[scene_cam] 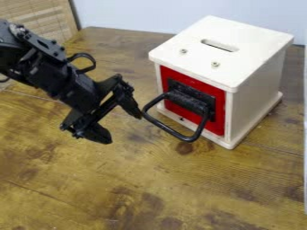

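My black gripper point(115, 115) hangs low over the wooden table at the left, its fingers spread apart with nothing seen between them. To its right stands a white wooden box point(249, 89) with a slot on top and a red front panel point(211, 128). A black handle loop point(184, 135) sticks out from a black block on that panel toward the gripper. The fingertips are close to the loop's left end, apparently apart from it.
The wooden table point(132, 189) is clear in front and behind the arm. A pale wall stands at the back. A white edge runs along the far right.
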